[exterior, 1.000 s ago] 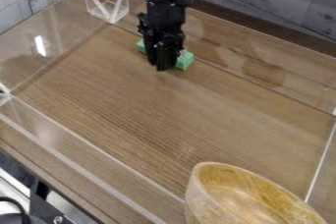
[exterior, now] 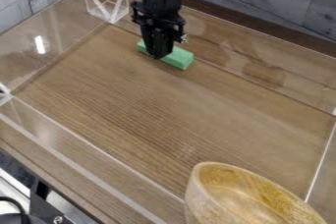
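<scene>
The black arm comes down from the top centre of the camera view, ending in the gripper (exterior: 160, 47) at a green flat block (exterior: 175, 57) on the wooden surface. The gripper covers the block's left part; whether its fingers are open or shut on the block cannot be made out.
A large yellow bowl (exterior: 243, 196) sits at the bottom right. Clear plastic pieces show at the upper left and left edge. Black cables lie at the lower left. The middle and right of the wooden surface are otherwise clear.
The gripper has moved back and slightly left, toward the top of the view, and now stands a little higher in the picture, uncovering more of the green block.
</scene>
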